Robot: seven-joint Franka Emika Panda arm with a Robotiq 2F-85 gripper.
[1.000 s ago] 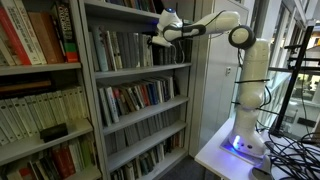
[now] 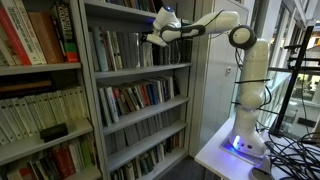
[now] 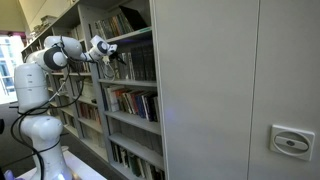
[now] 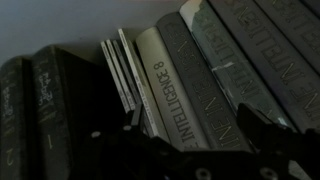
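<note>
My gripper [image 2: 148,40] is raised at the upper shelf of the grey bookcase, in front of a row of books [image 2: 116,50]. From the other side, the gripper [image 3: 116,53] shows at the same shelf, small and dark. Below the wrist camera, the dark fingers stand apart; the gripper is open and nothing shows held between them. Before it lean a pale grey book [image 4: 168,88] marked 8, a dark book [image 4: 197,82] beside it and several thin pale volumes [image 4: 130,80]. Their lower parts are hidden by the gripper.
Two upright black volumes [image 4: 52,105] stand at the left, with a dark gap beside the thin ones. More thick volumes [image 4: 275,55] fill the right. Shelf boards [image 2: 140,72] lie above and below the row. A white table [image 2: 222,157] stands by the arm's base.
The gripper and wrist have shifted slightly left along the upper shelf in exterior view 1. The books and shelves look unchanged.
</note>
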